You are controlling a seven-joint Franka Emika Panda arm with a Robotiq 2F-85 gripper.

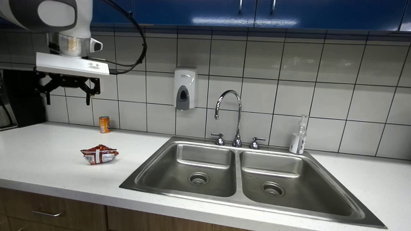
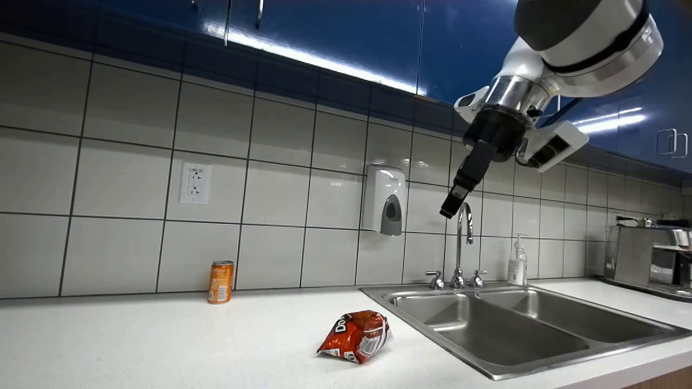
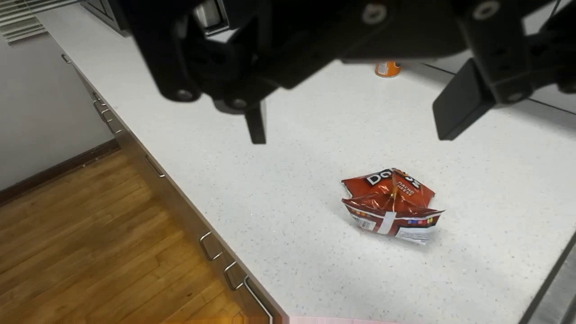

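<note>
On the white counter left of the sink lies a crumpled red Doritos bag [image 1: 99, 154], also seen as the red bag [image 2: 356, 337] in the second exterior view. My gripper [image 1: 68, 100] hangs well above the counter, its two fingers spread wide and nothing between them. In the wrist view the open gripper shows both finger pads apart, with the bag [image 3: 389, 208] lower in the picture on the countertop. An orange can [image 1: 104, 124] stands upright by the tiled wall, partly cut off by the gripper body in the wrist view.
A double steel sink [image 1: 238, 184] with a tall faucet [image 1: 238, 119] takes up the right of the counter. A soap dispenser [image 1: 185, 88] is on the wall; a pump bottle [image 1: 298, 136] stands behind the sink. Counter around the bag is clear.
</note>
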